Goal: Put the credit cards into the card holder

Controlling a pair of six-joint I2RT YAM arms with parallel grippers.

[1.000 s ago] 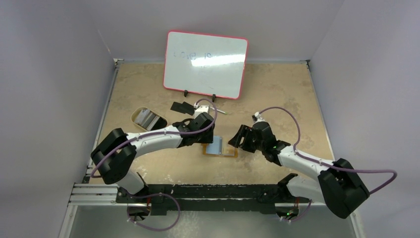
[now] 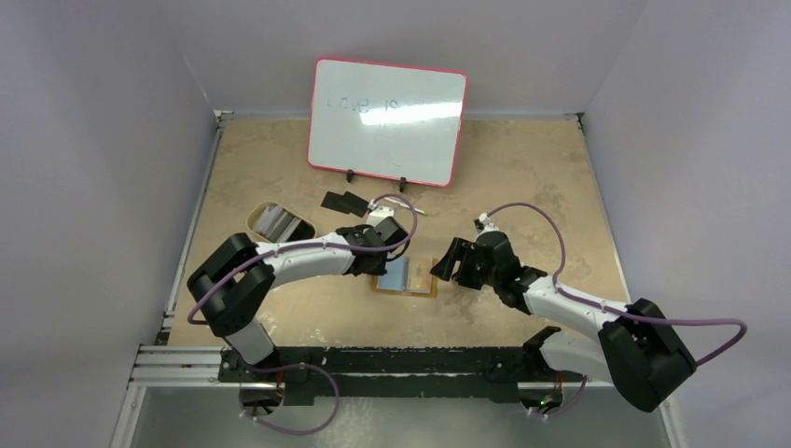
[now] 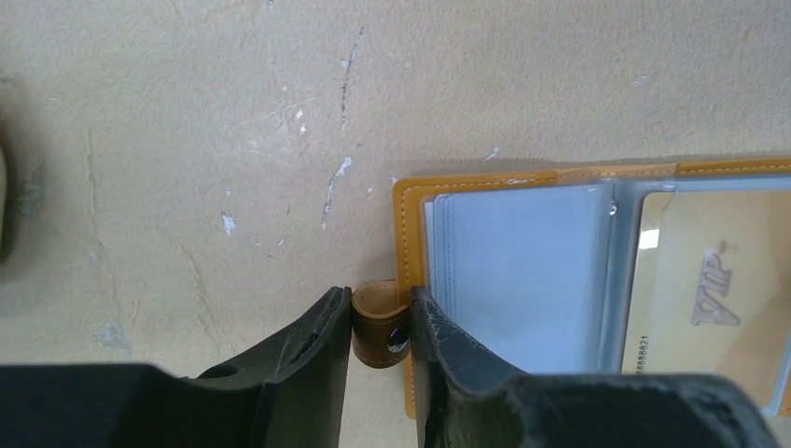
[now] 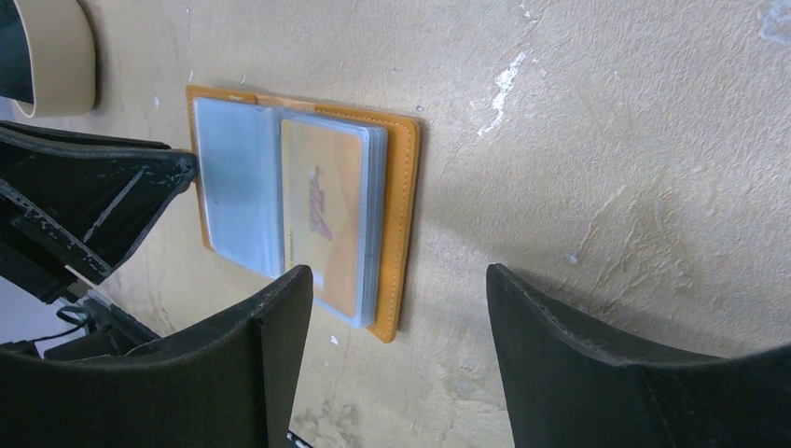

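The card holder lies spread on the table, its tan cover [image 3: 504, 179] holding clear blue sleeves [image 3: 532, 261]. A gold card [image 3: 728, 280] shows in the sleeve on the right side; the left side's sleeve looks empty. At the holder's left edge, my left gripper is part open around the cover's curled brown strap [image 3: 378, 327], which sits between its fingertips. Just right of the holder, my right gripper stands open above the table with nothing between its fingers. Near its left finger is the holder's right edge [image 4: 398, 219].
A beige oval tray [image 2: 254, 224] with several cards stands to the left. Behind my left arm lie two dark flat pieces [image 2: 334, 201] and a pen [image 2: 406, 204]. A whiteboard [image 2: 387, 112] stands at the back. The right side of the table is clear.
Over the last second my left gripper came down to the holder's left edge. The right arm stayed still.
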